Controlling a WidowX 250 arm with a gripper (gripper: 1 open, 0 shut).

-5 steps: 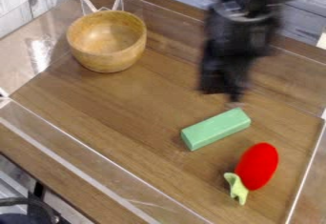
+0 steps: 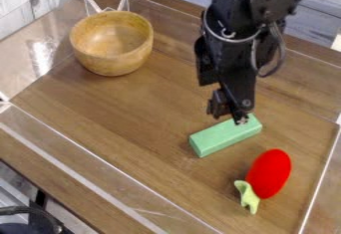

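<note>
My gripper is open, a dark body hanging from the top centre with its fingers just above a mint-green block on the wooden table. I see nothing held in it. A red oval object lies at the lower right, with a pale green piece at its lower left end.
A wooden bowl stands at the upper left. The table's middle and left are otherwise clear. A white wall and edge border the table at left and back.
My gripper has shifted and come into sharper view, settling over the green block. The objects on the table have not moved.
</note>
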